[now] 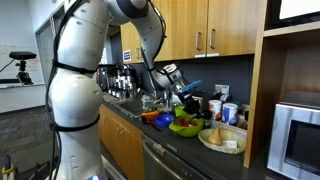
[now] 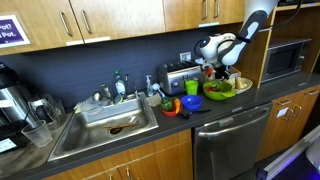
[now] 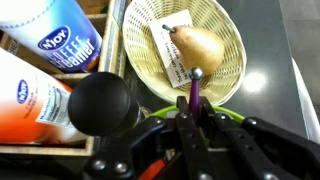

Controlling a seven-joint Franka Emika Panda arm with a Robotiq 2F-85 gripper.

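My gripper is shut on a slim purple item [image 3: 193,95] with a pale, rounded tip; what it is cannot be made out. In exterior view 1 the gripper [image 1: 189,102] is over the green bowl [image 1: 181,130] on the counter, and its fingertips are too small to read. Part of the green bowl's rim [image 3: 229,113] shows below the gripper in the wrist view. Beyond the purple item lies a pale woven basket [image 3: 147,65] holding a brownish pear [image 3: 198,46] and a printed white paper [image 3: 172,45].
Left in the wrist view stand a creamer canister [image 3: 62,35], a red canister [image 3: 30,105] and a black-topped container [image 3: 100,103]. A blue bowl [image 1: 164,119] sits beside the green one. Bare dark counter [image 3: 268,60] lies right of the basket.
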